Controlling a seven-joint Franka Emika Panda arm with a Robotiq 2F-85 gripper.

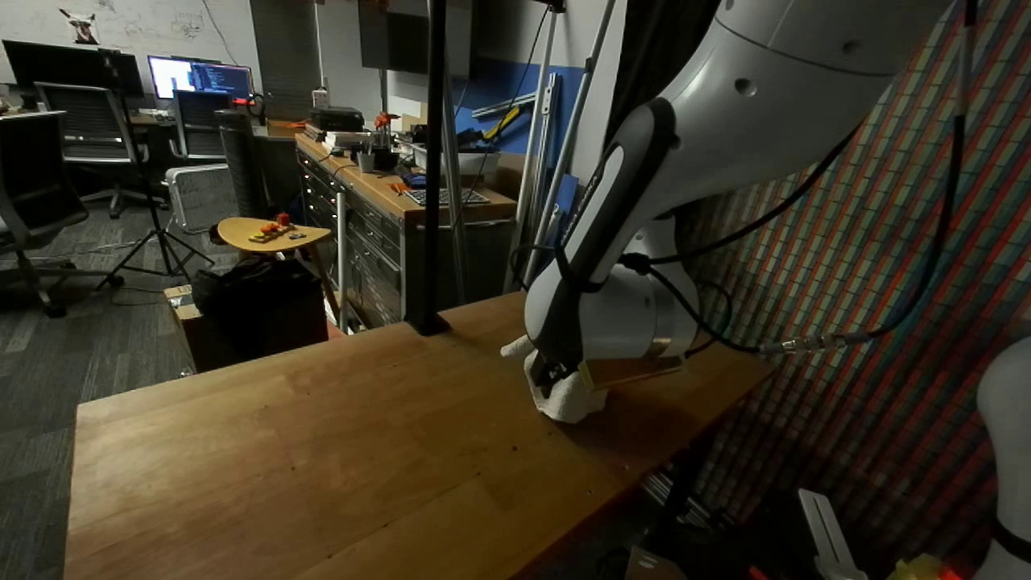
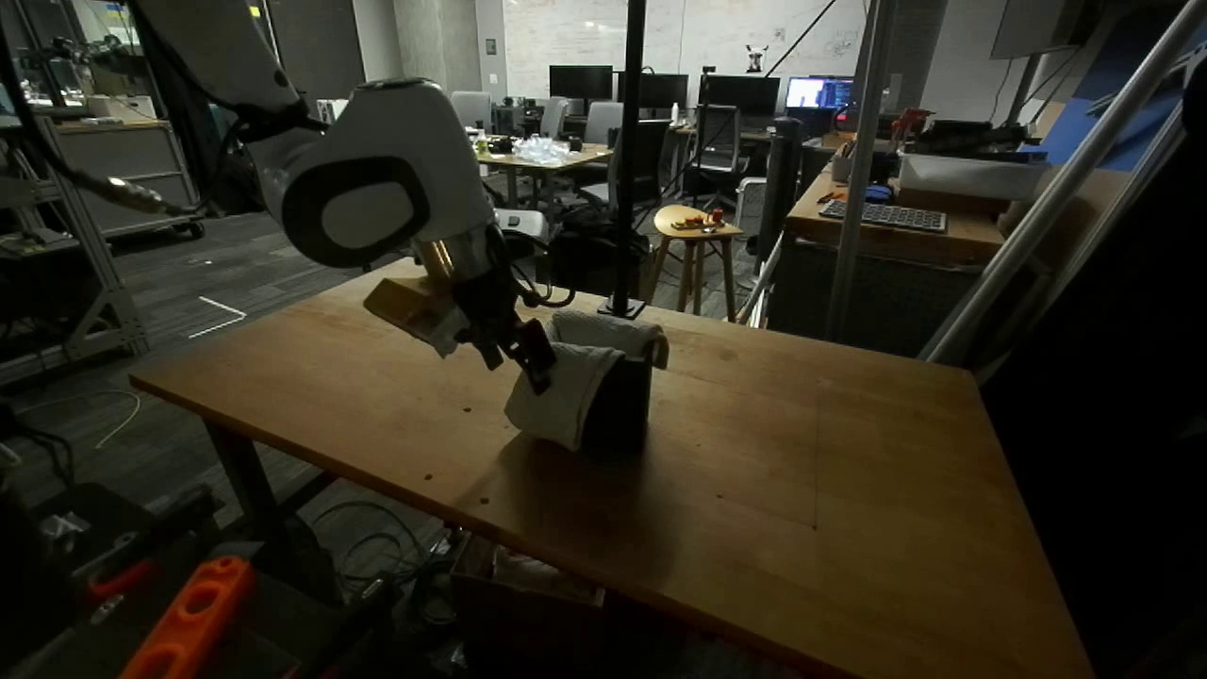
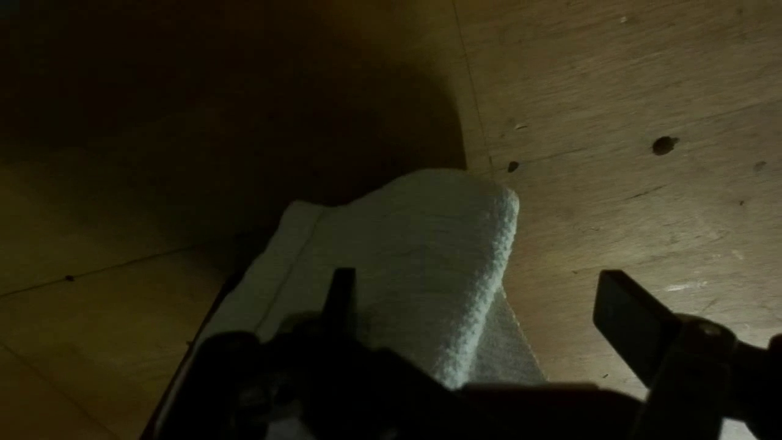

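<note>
A whitish cloth (image 2: 566, 396) is draped over a dark box (image 2: 619, 407) on the wooden table; one end hangs down the side and another part lies over the far edge. My gripper (image 2: 515, 360) is tilted down at the hanging end, its fingers apart. In the wrist view the cloth (image 3: 410, 249) lies by the left finger, and bare wood shows beside the right finger (image 3: 636, 319). Whether the left finger touches the cloth cannot be told. Seen from the first exterior view, the arm hides part of the cloth (image 1: 577, 401).
The table (image 1: 290, 445) is otherwise clear, with wide free room away from the box. A black upright post (image 2: 621, 300) stands at the table's far edge, close behind the box. A small stool (image 2: 696, 223) stands on the floor beyond.
</note>
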